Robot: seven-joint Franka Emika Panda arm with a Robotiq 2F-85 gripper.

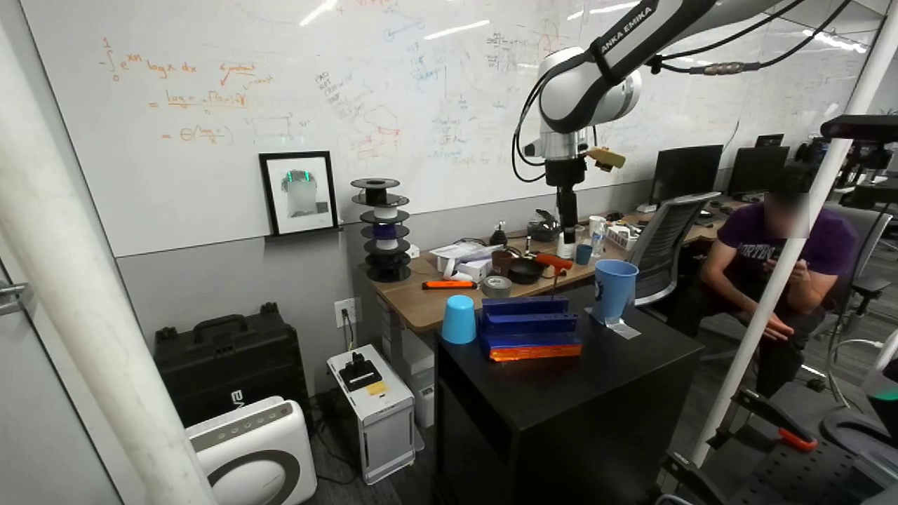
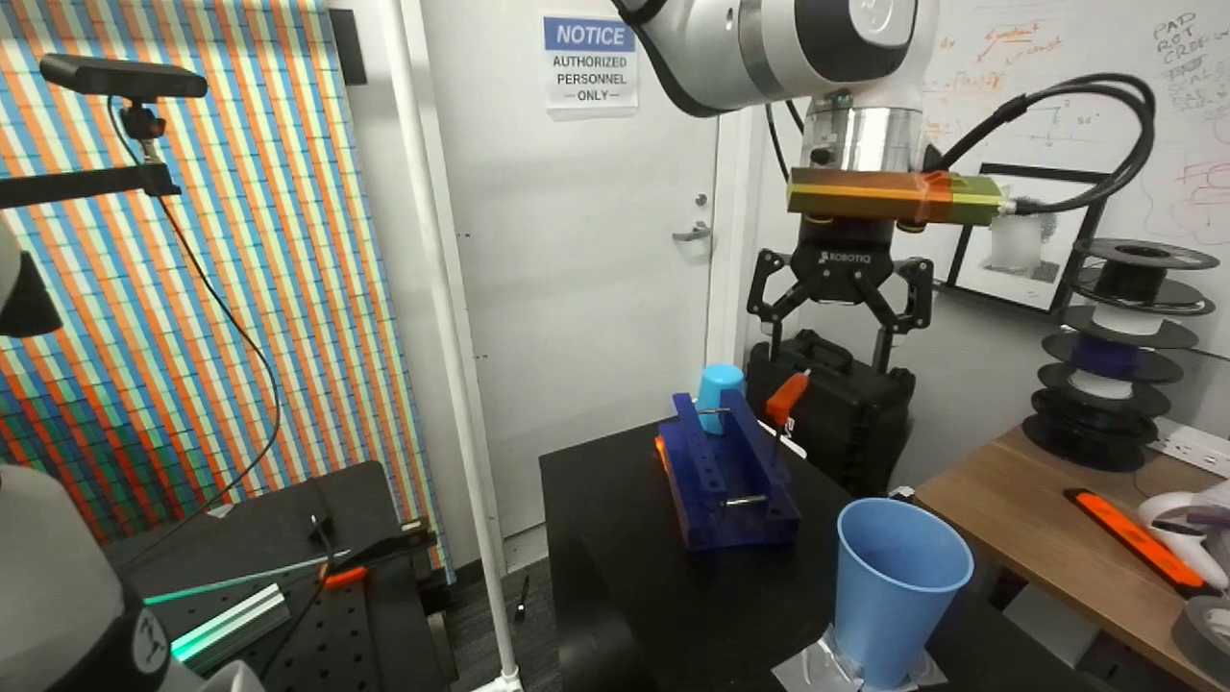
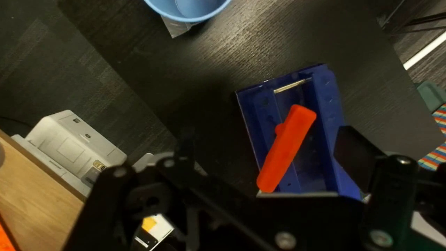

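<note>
My gripper (image 2: 827, 356) hangs open above the black cabinet, its two fingers spread and empty. Below it, in exterior view 2, is a tool with an orange-red handle (image 2: 787, 397) standing up from a blue holder (image 2: 738, 532). The wrist view shows that handle (image 3: 286, 148) from above, lying across the blue holder (image 3: 334, 100) and apart from the fingers. A tall blue cup (image 1: 617, 287) stands taped to the cabinet at one side of the holder. On the holder's other side sits a smaller light-blue cup (image 1: 459, 320), upside down.
The black cabinet top (image 1: 640, 353) has bare room in front of the tall cup. Behind it runs a wooden desk (image 1: 425, 307) with tape, a pan and bottles. A stack of spools (image 1: 387, 231) rises at the desk's end, and a person sits at the right.
</note>
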